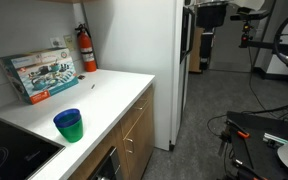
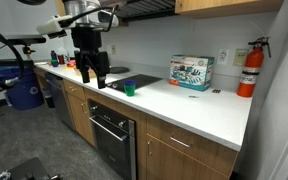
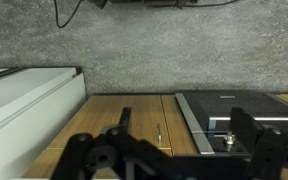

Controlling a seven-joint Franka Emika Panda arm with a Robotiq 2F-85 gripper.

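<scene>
A green cup (image 1: 70, 128) with a blue rim and inside stands upright on the white counter (image 1: 114, 90), near the cooktop. Exterior view 2 shows the same cup (image 2: 130, 88) near the counter's front edge. My gripper is open, its two dark fingers wide apart with nothing between them. High in front of the counter, the gripper (image 2: 92, 74) is well clear of the cup. Below it, the wrist view shows only floor, cabinet fronts and the oven; the cup is out of that view.
A blue-and-white picture box (image 2: 191, 71) leans at the wall, with a red fire extinguisher (image 2: 251, 68) farther right. Behind the cup lies a black cooktop (image 2: 137, 80). Bare counter stretches right of the cup. An oven (image 2: 114, 137) sits below.
</scene>
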